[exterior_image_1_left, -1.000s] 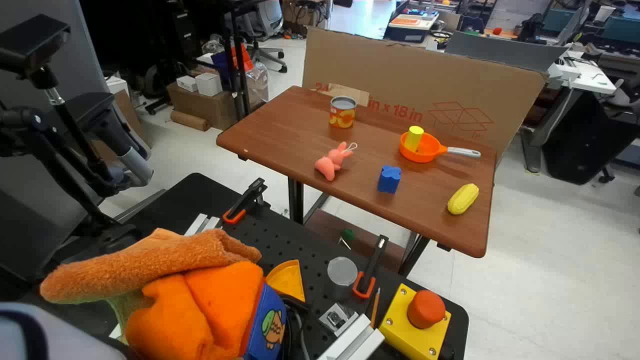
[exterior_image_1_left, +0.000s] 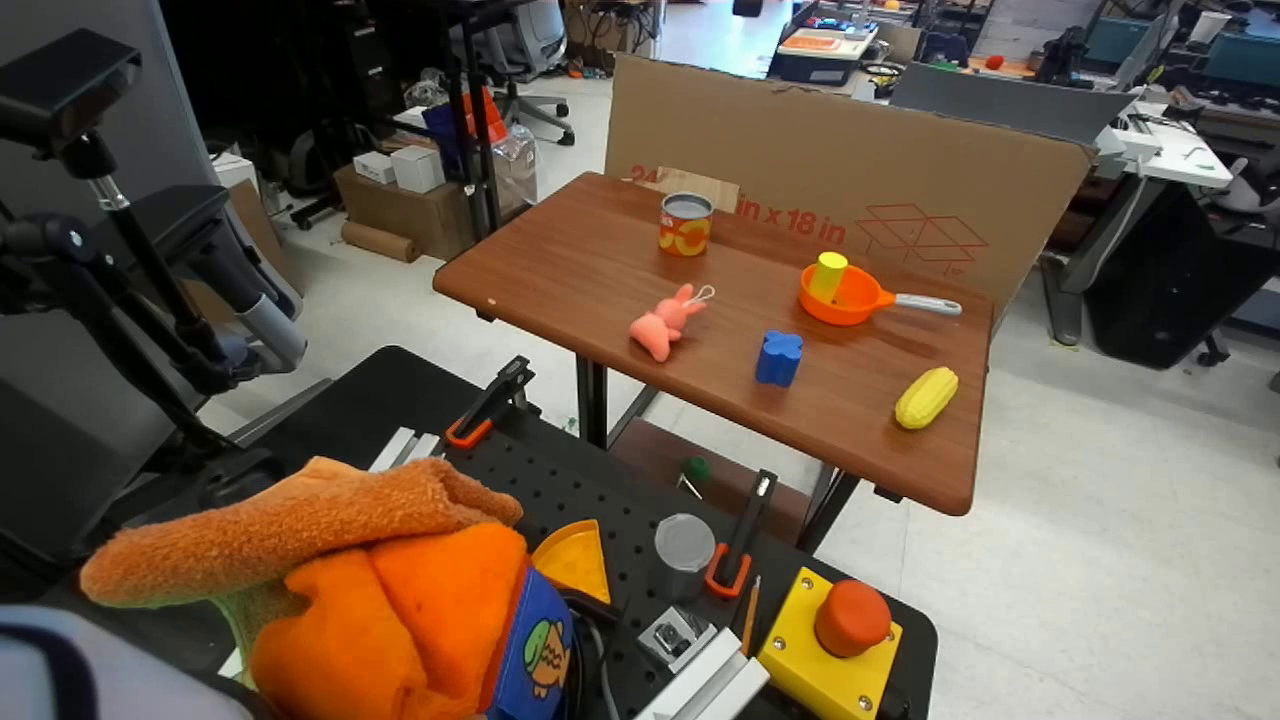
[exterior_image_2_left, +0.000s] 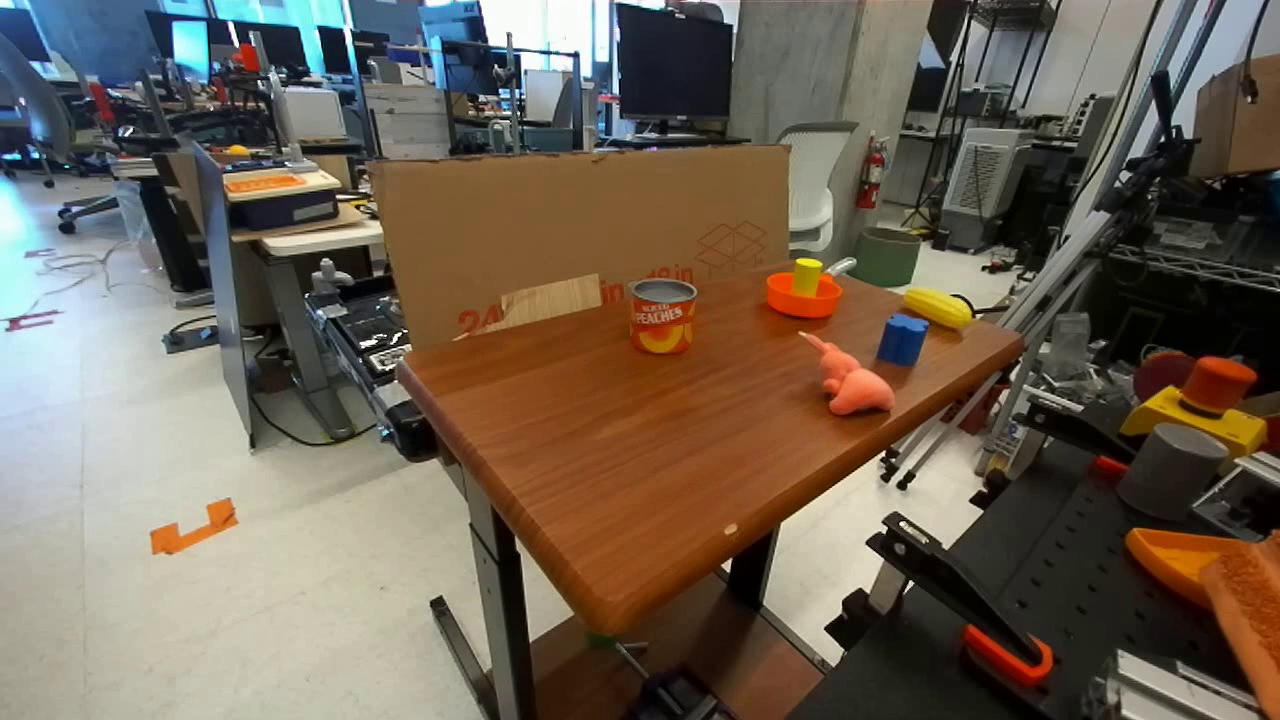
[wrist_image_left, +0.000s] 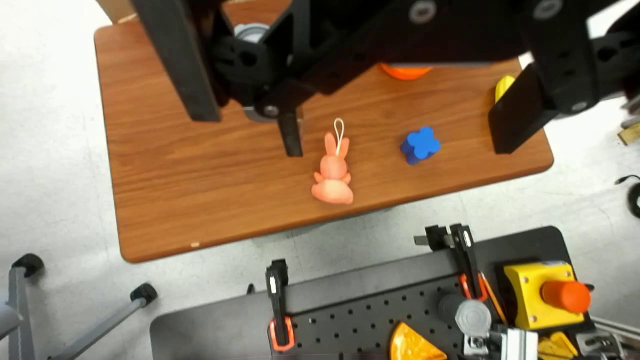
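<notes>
Wide open, my gripper shows in the wrist view, its dark fingers spread above the brown table (wrist_image_left: 198, 174) with nothing held. Below the gap lie a pink rabbit (wrist_image_left: 333, 174) with a white loop and a blue flower-shaped block (wrist_image_left: 421, 144). An orange pan (exterior_image_1_left: 848, 296) with a grey handle holds a yellow cylinder (exterior_image_1_left: 828, 276). A yellow corn (exterior_image_1_left: 926, 398) rests at the table's right end. Toward the back stands a peach can (exterior_image_2_left: 662, 317); the gripper partly covers it in the wrist view. Neither exterior view shows the gripper.
A cardboard sheet (exterior_image_1_left: 828, 168) stands along the table's far edge. Across a floor gap, the black pegboard bench (wrist_image_left: 354, 318) carries clamps, a grey cylinder (exterior_image_1_left: 685, 546), a red-buttoned yellow box (exterior_image_1_left: 828, 648) and an orange cloth toy (exterior_image_1_left: 372, 600). The table's left half is mostly clear.
</notes>
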